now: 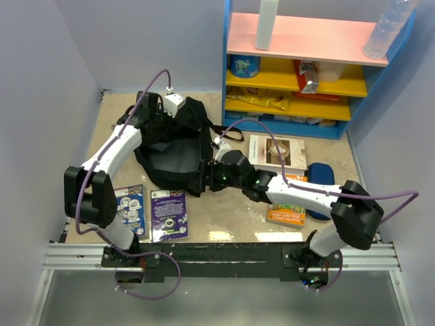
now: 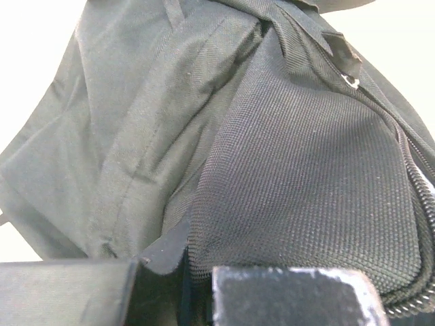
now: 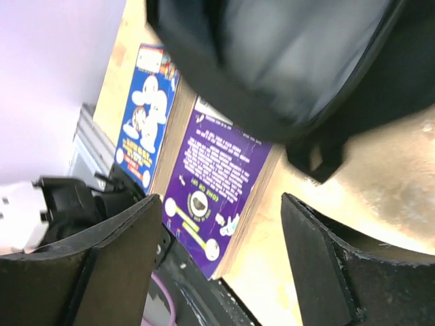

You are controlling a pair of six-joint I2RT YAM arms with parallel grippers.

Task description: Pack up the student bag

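Observation:
A black backpack (image 1: 166, 159) lies open at the back left, its dark lining facing up. My left gripper (image 1: 158, 115) is shut on its fabric; the left wrist view shows mesh cloth (image 2: 306, 170) and a zipper (image 2: 414, 176) at the fingers. My right gripper (image 1: 205, 175) stands open at the bag's right side; in the right wrist view the bag's rim (image 3: 292, 136) is just beyond it. A purple book (image 1: 168, 216) and a blue book (image 1: 130, 212) lie in front of the bag.
A shelf unit (image 1: 224, 115) with food and bottles stands at the back right. More books (image 1: 285, 216) and a blue case (image 1: 319, 175) lie right. Bare floor shows in the front middle.

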